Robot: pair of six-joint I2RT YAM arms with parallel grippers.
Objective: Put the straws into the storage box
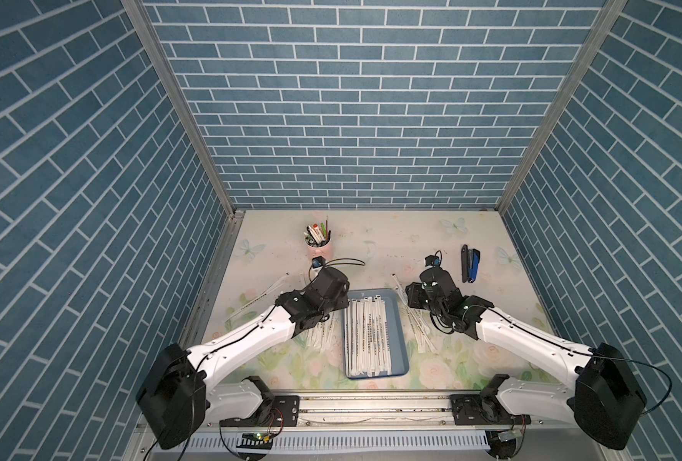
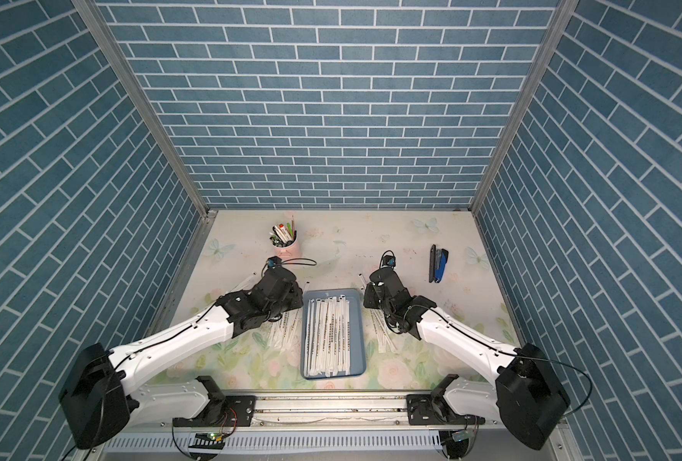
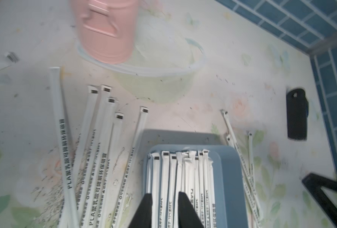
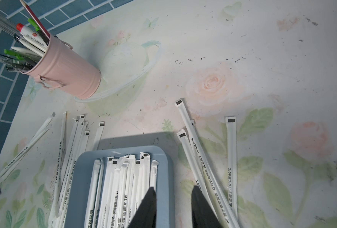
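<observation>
The blue-grey storage box (image 1: 399, 338) stands at the table's front middle with a row of white wrapped straws (image 1: 369, 338) inside, its right strip bare. Left of it lies a group of loose straws (image 3: 96, 159); right of it are several more straws (image 4: 206, 163). My left gripper hangs over the box's left part, fingers part open, with no straw seen between its fingers. My right gripper is over the box's right edge beside the right-hand straws, its fingers apart and nothing visible between them. The lower finger ends are cut off by the frame edge.
A pink pen cup (image 4: 73, 68) stands behind the box to the left. A dark stapler (image 1: 470, 263) lies at the back right. One or two straws (image 4: 24, 152) lie apart at far left. The table's back middle is clear.
</observation>
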